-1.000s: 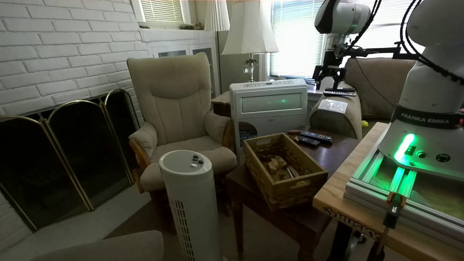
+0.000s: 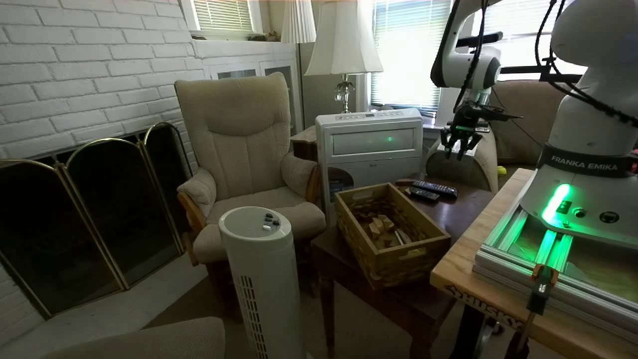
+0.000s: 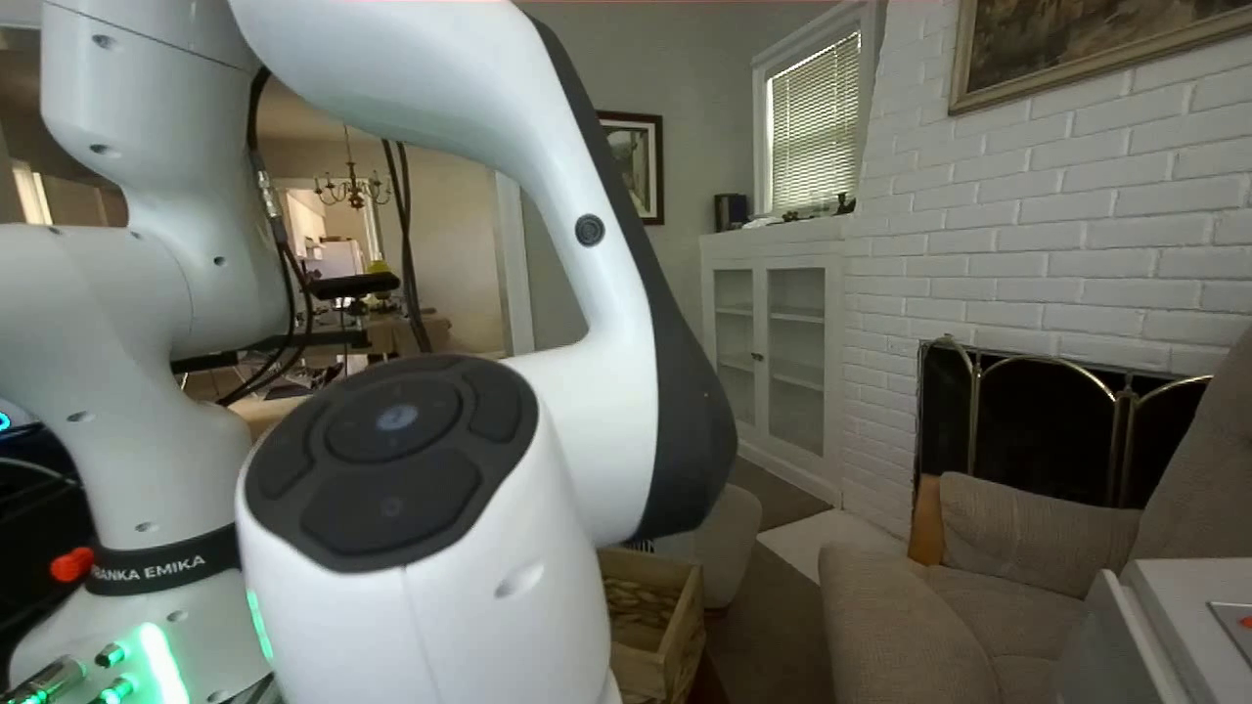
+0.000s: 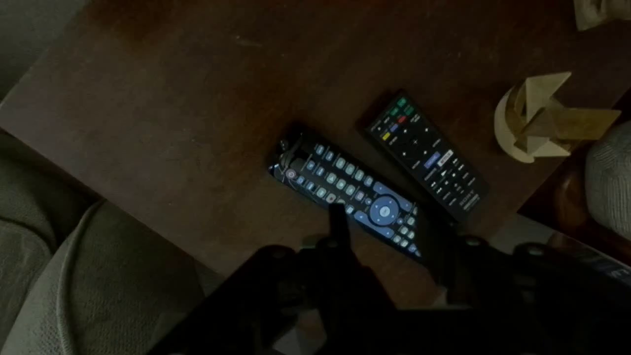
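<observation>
On the dark wooden table (image 4: 177,148) lie two black remotes, side by side at a slant. The longer remote (image 4: 355,189) has a blue round pad; the smaller remote (image 4: 426,154) carries a few coloured buttons. Over the longer one's lower end, in the wrist view, my gripper shows its dark fingers apart, with a gap between them. In exterior view 1 the gripper (image 2: 454,155) hangs in the air above the table, clear of the remotes. The white arm (image 3: 469,587) hides the gripper in exterior view 2.
A wooden basket (image 2: 412,254) with wooden pieces stands on the table's near side. A pale wooden piece (image 4: 511,127) sits right of the remotes in the wrist view. Behind stands a white appliance (image 2: 374,143); a padded sofa arm (image 2: 487,158) is close by.
My gripper has come down from above the sofa arm and is tilted differently. The arm's wrist has turned. The remotes on the table and the basket have not moved.
</observation>
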